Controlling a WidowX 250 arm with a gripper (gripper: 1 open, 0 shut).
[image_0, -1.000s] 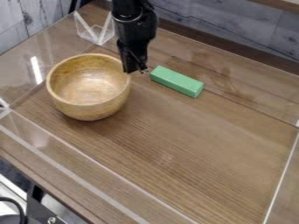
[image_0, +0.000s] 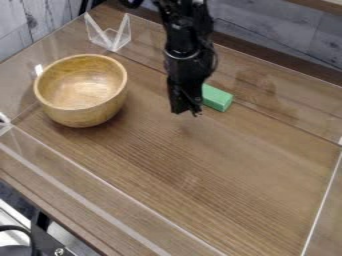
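Observation:
My gripper (image_0: 181, 103) hangs low over the wooden table, in front of the left end of a green block (image_0: 217, 99), which it partly hides. Whether its fingers are open or shut is unclear. A round tan wooden bowl (image_0: 80, 113) stands upright at the left, apart from the gripper.
The front and right of the wooden table (image_0: 201, 190) are clear. A clear plastic V-shaped stand (image_0: 110, 35) is at the back left. A black cable lies at the bottom left corner.
The bowl now stands farther left. My gripper has come down and right from above the bowl's side to the green block.

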